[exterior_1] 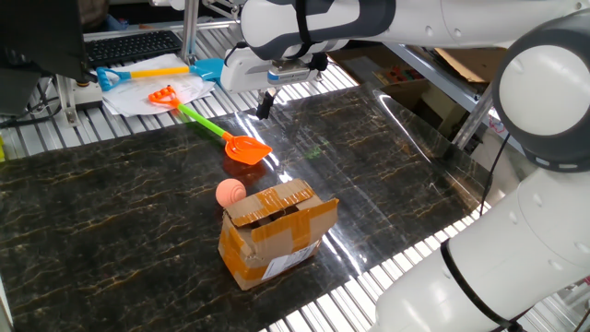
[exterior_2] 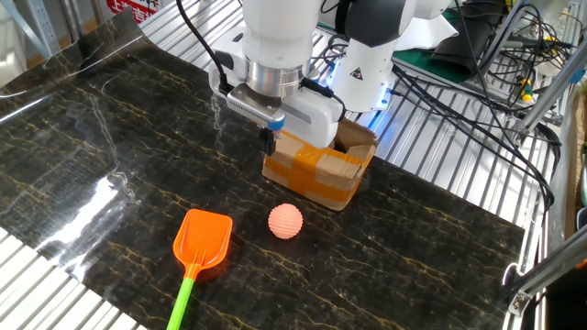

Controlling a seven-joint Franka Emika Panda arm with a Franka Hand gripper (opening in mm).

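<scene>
A pink ridged ball (exterior_1: 230,192) lies on the dark marbled board, close beside an opened cardboard box (exterior_1: 277,242) bound with orange tape. In exterior view 2 the ball (exterior_2: 285,221) is in front of the box (exterior_2: 316,174), with a small gap between them. The toy shovel (exterior_1: 247,148) has an orange scoop and a green handle; its scoop rests on the board. My gripper (exterior_1: 265,104) hangs above the board, apart from all of these. Its dark fingers look together at the hand's middle, and nothing shows between them. In exterior view 2 the hand overlaps part of the box.
A second shovel with a yellow shaft (exterior_1: 159,72) lies on white papers (exterior_1: 138,100) near a keyboard (exterior_1: 134,46). Wide areas of the board (exterior_1: 101,221) are bare. Loose cables (exterior_2: 477,119) run behind the arm's base.
</scene>
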